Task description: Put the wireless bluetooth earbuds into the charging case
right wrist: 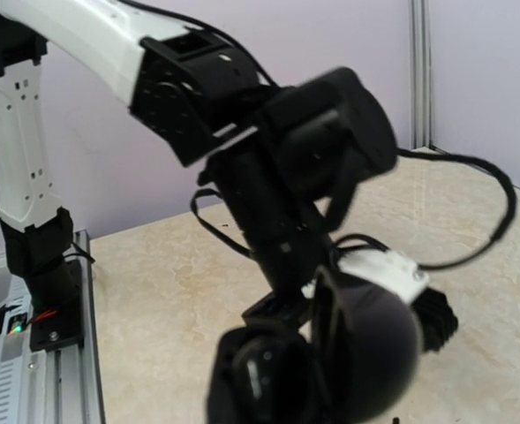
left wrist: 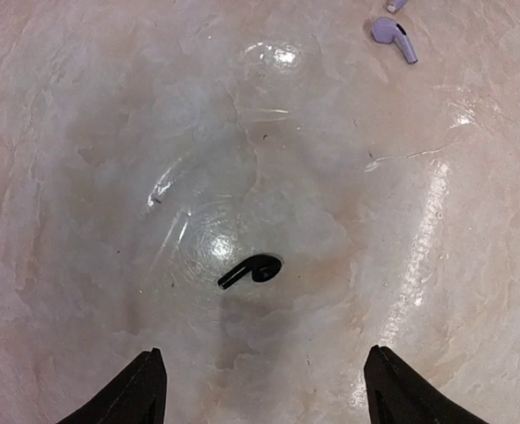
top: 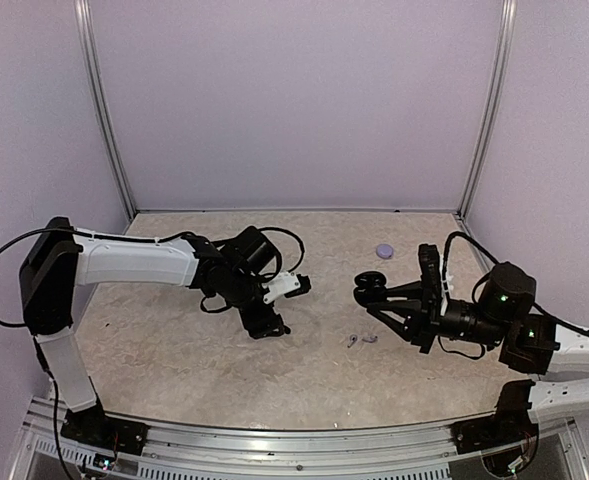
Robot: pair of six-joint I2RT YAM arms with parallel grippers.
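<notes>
One black earbud (left wrist: 265, 268) lies loose on the table, ahead of my left gripper in the left wrist view. That gripper is part open and pointed down, with nothing between its fingers; from above, the earbud is at its tip. My right gripper (top: 379, 300) is shut on the black charging case (top: 370, 281), which is raised above the table with its lid open. In the right wrist view the case (right wrist: 370, 349) looms close and blurred, so its slots cannot be made out.
Two light purple earbuds lie on the table; one of them (left wrist: 388, 34) shows at the top of the left wrist view. A purple case (top: 385, 251) sits farther back. The front middle of the table is bare.
</notes>
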